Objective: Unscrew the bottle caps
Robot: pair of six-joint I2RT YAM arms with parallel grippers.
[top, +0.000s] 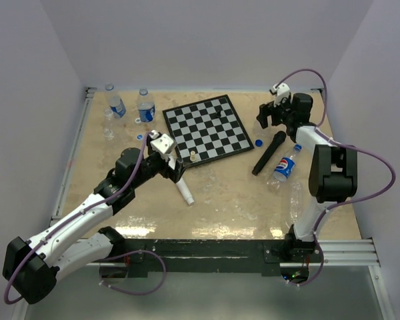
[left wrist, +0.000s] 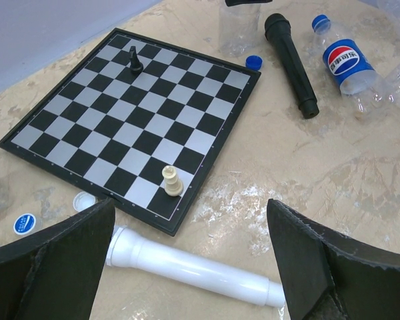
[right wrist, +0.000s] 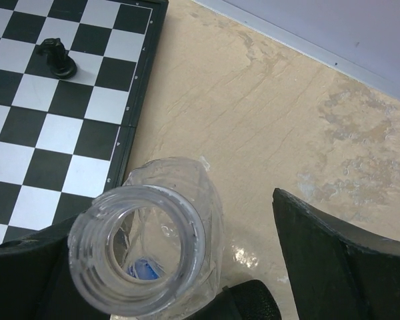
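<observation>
An upright clear bottle [right wrist: 187, 173] beside the chessboard shows a bare threaded neck with no cap on it in the right wrist view. My right gripper [top: 267, 115] is open around that neck, its fingers apart. A loose blue cap [left wrist: 253, 63] lies near it. My left gripper [top: 175, 167] hangs open over a white tube [left wrist: 193, 270]. Loose caps [left wrist: 25, 224] lie left of the board. Three bottles [top: 145, 107] stand at the back left; a Pepsi bottle [left wrist: 347, 67] with a blue cap lies on its side at right.
A chessboard [top: 207, 127] with a black piece and a white piece fills the back middle. A black microphone-like stick [left wrist: 290, 67] lies right of it, near more clear bottles [top: 295, 200]. The front middle of the table is clear.
</observation>
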